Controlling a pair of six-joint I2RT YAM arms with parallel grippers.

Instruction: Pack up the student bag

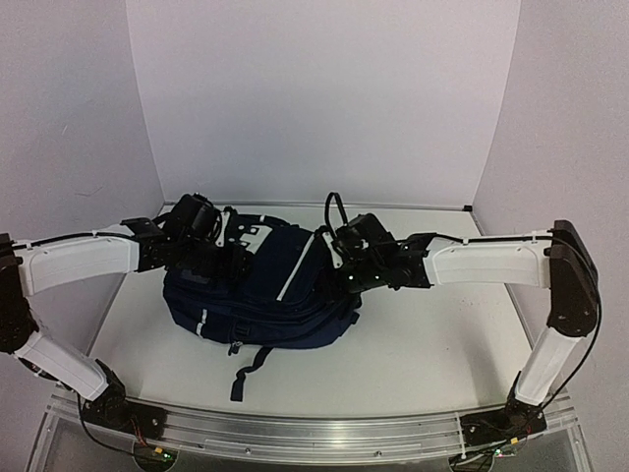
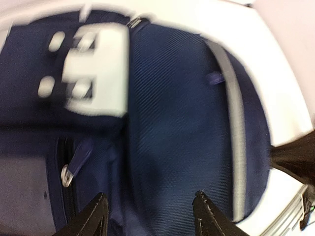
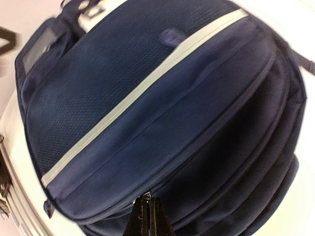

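The navy backpack [image 1: 285, 256] lies flat on the left half of the table, its pale stripe and white patch facing up. Over its left part my left gripper stands open, fingers wide apart above the fabric with nothing between them. Along the side seam, my right gripper is shut, and a small silvery zipper pull [image 3: 142, 199] shows at its fingertips. Folds beside that seam look dark; how far the zip is open I cannot tell. No item to be packed is visible.
A loose strap [image 1: 246, 376] trails from the bag toward the front metal rail [image 1: 324, 428]. The white table [image 1: 432, 344] is bare on the right. Grey walls enclose the left, right and back.
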